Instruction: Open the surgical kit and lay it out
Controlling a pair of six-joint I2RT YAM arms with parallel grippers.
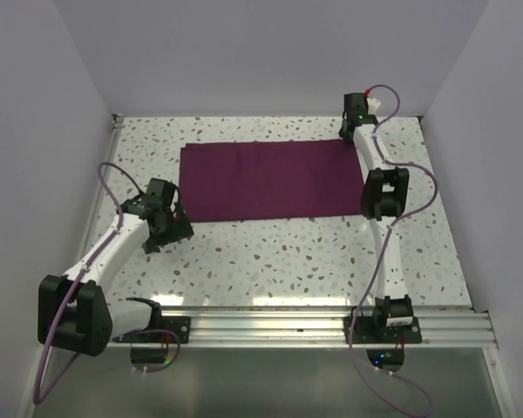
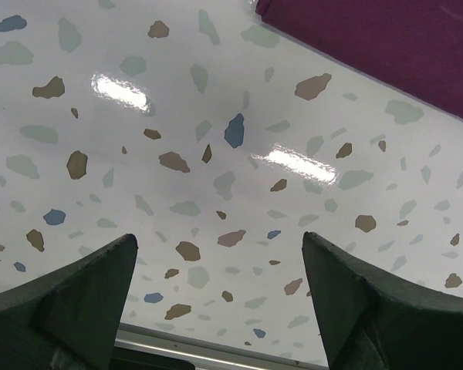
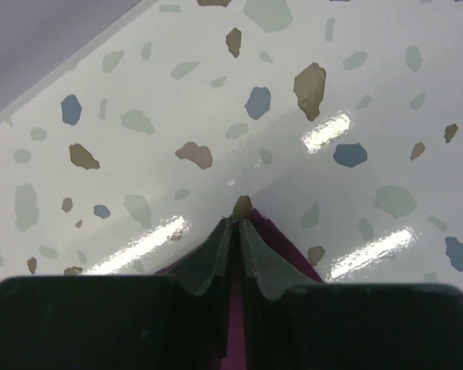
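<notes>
The maroon cloth kit (image 1: 270, 178) lies as a flat rectangle on the speckled table, its near edge also in the left wrist view (image 2: 386, 46). My right gripper is at the kit's far right corner, fingertips close together around a bit of maroon cloth; whether they have closed firmly on it is hard to tell. My left gripper (image 1: 170, 228) stands open left of the kit's near left corner, with bare table between its fingers.
The speckled table (image 1: 288, 266) is clear in front of the kit and along its sides. Walls border the table at the back, left and right.
</notes>
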